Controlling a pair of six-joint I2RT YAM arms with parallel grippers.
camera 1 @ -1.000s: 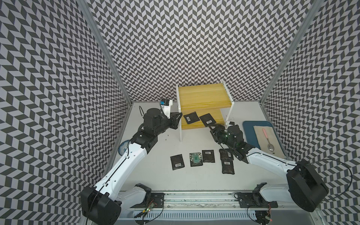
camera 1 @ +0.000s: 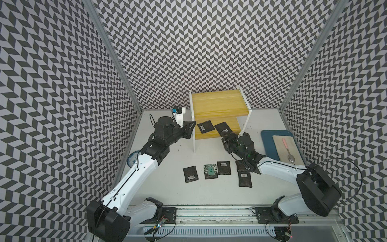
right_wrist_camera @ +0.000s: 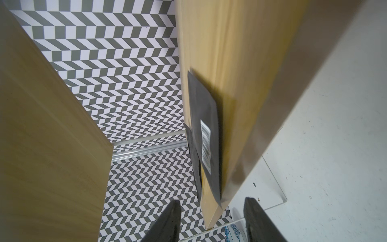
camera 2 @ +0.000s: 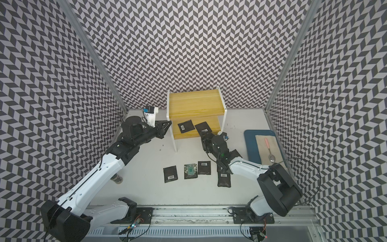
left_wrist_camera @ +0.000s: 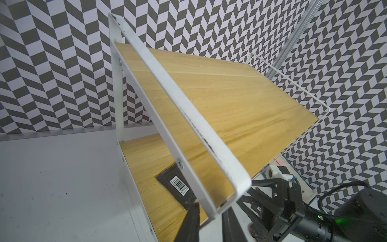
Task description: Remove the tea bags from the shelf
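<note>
Two black tea bags lie on the shelf's lower wooden board: the left tea bag [camera 1: 206, 126] sits farther in, while the right tea bag [camera 1: 222, 127] has a corner over the front edge. My left gripper is shut on the white frame of the shelf [left_wrist_camera: 181, 100] at its front left corner. At the right bag's front corner is my right gripper, its fingers apart. In the right wrist view that bag [right_wrist_camera: 201, 121] points its corner toward the gap between the fingers; whether they touch it, I cannot tell.
Several packets lie on the table in front, including a green-faced packet [camera 1: 210, 171] and a black packet [camera 1: 190, 174]. A blue tray [camera 1: 270, 147] with cloth and a spoon [camera 1: 290, 156] stands at right. The upper board [camera 1: 219, 102] overhangs the bags.
My right gripper has moved slightly left, closer to the right tea bag's front corner. The left arm, the shelf and the bags look unmoved.
</note>
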